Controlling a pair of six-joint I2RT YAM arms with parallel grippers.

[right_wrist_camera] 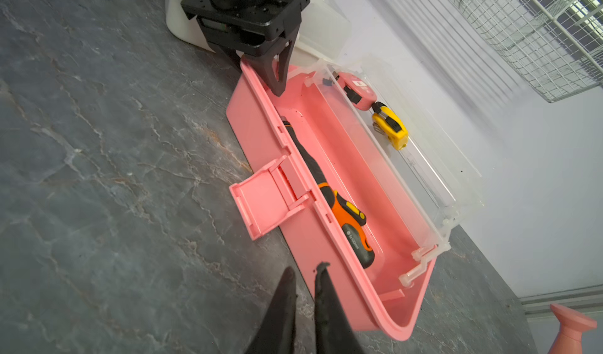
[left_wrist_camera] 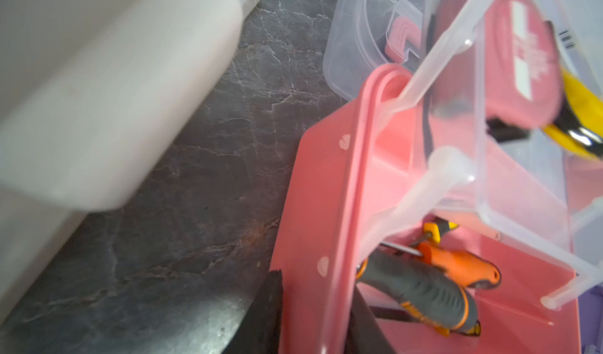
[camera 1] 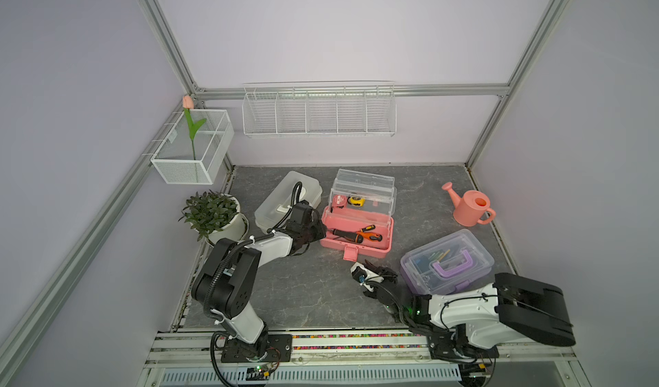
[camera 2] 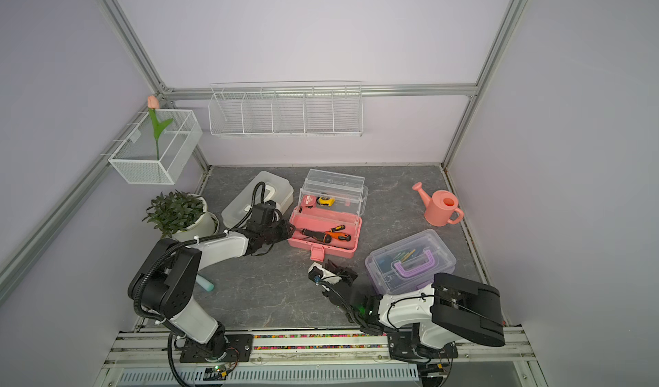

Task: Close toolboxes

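The pink toolbox [right_wrist_camera: 395, 310] stands mid-table, its clear lid [camera 2: 333, 179] raised behind it, its front latch [right_wrist_camera: 263, 203] hanging down. Screwdrivers [left_wrist_camera: 414, 278] lie in the base; pink [right_wrist_camera: 355, 90] and yellow [right_wrist_camera: 390, 125] tape measures sit in the clear tray. My left gripper is shut on the pink box's left end wall. My right gripper is low before the box's front right, fingers a little apart, nothing seen between them. A purple-handled box [camera 1: 458, 249] at right and a clear-lidded box [camera 2: 243, 205] at back left have their lids down.
A pink watering can [camera 1: 470, 208] stands at the back right, a potted plant [camera 1: 211, 215] at the left. Wire baskets [camera 1: 319, 112] hang on the walls. The front middle of the table is mostly clear.
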